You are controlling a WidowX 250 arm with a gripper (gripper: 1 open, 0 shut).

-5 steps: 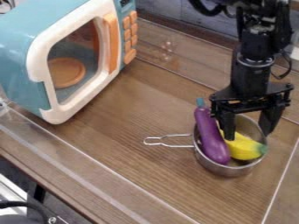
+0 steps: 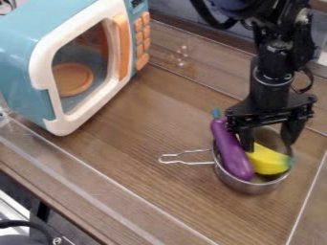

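Note:
A metal pot [image 2: 255, 187] with a wire handle stands on the wooden counter, holding a purple toy eggplant [image 2: 231, 153] and a yellow toy banana [image 2: 270, 162]. Just above the pot, at the banana's upper end, my black gripper [image 2: 266, 136] stands open, its lower parts partly overlapping the pot's back rim in view.
A toy microwave [image 2: 32, 43] in blue and white, with its door closed and an orange plate inside, occupies the upper left. The wooden counter [image 2: 128, 172] is clear in the middle and lower left. Dark cables lie at the lower-left edge.
The arm's upper part has shifted slightly and the gripper sits marginally higher over the banana. The pot and toys look nearly unchanged.

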